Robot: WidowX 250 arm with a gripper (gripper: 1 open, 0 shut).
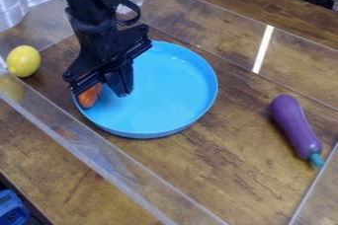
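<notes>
My gripper (114, 71) is low over the left part of a blue plate (172, 106), its tips down in front of an orange carrot (89, 96), most of which is hidden behind it. The dark fingers are hard to make out, so whether anything sits between them cannot be seen.
A yellow lemon (23, 60) lies left of the plate. A purple eggplant (294, 125) lies on the wooden surface at the right. Clear walls border the area, and a blue object (11, 209) is at the lower left corner. Bare wood surrounds the plate on the right.
</notes>
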